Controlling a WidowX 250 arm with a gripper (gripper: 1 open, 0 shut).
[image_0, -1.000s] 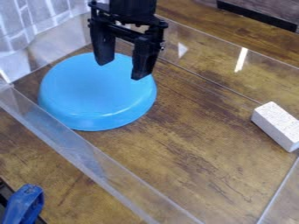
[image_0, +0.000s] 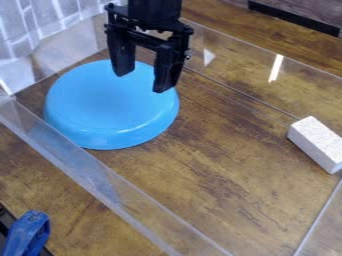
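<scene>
My black gripper (image_0: 146, 62) hangs at the upper middle, over the back part of a round blue plate (image_0: 107, 110). Its two dark fingers point downward, apart from each other, and I see nothing held between them. Whether the fingertips touch the plate I cannot tell from this view.
A white block (image_0: 315, 143) lies at the right on the wooden floor (image_0: 227, 180). A blue object (image_0: 24, 232) is at the bottom left, beyond a clear plastic wall. The middle and right of the floor are mostly bare.
My gripper has shifted very slightly within the upper middle of the view. The plate, the white block and the other objects stay where they were.
</scene>
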